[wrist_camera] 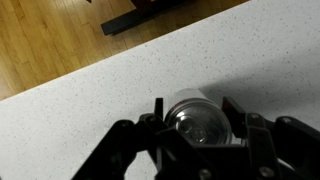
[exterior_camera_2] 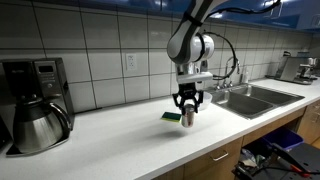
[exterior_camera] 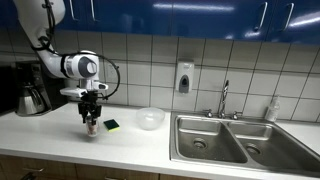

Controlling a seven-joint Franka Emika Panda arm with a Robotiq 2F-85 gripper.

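A small can-like container with a silvery round top point(wrist_camera: 198, 125) sits between the fingers of my gripper, which is shut on it. In exterior view 1 this container point(exterior_camera: 92, 129) shows below the gripper point(exterior_camera: 91, 119), above the white counter near its left part. Exterior view 2 shows the container point(exterior_camera_2: 187, 118) upright under the gripper point(exterior_camera_2: 188, 105). Whether its base touches the counter is hard to tell.
A sponge with a green layer point(exterior_camera: 112, 125) lies just right of the gripper. Beyond it stand a clear bowl point(exterior_camera: 150, 118) and the double sink point(exterior_camera: 240, 142). A coffee maker point(exterior_camera_2: 38, 105) occupies the counter's other end. The counter front point(exterior_camera: 130, 150) is clear.
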